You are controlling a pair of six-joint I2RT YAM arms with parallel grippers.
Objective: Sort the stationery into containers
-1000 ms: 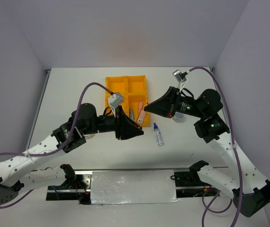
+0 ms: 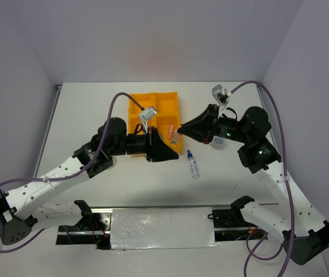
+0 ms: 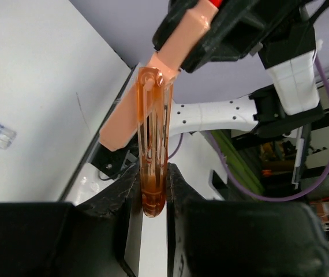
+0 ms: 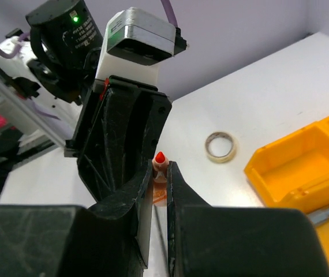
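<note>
In the left wrist view, my left gripper is shut on a clear orange, cap-like piece, which stands up from between its fingers. Behind that piece slants a peach-coloured stick, apparently a marker, its upper end at my right gripper. The right wrist view shows the right gripper shut on this marker, its red tip facing the camera. From above, both grippers are close together over the front right of the orange container. Whether cap piece and marker touch, I cannot tell.
Inside the container lie a pink piece and a grey item. A clear tube with a blue end rests on the table to its right. A tape roll lies left of the container. The table's front is mostly clear.
My left gripper has moved slightly back and to the right, closer to the right one. The right arm has barely moved.
</note>
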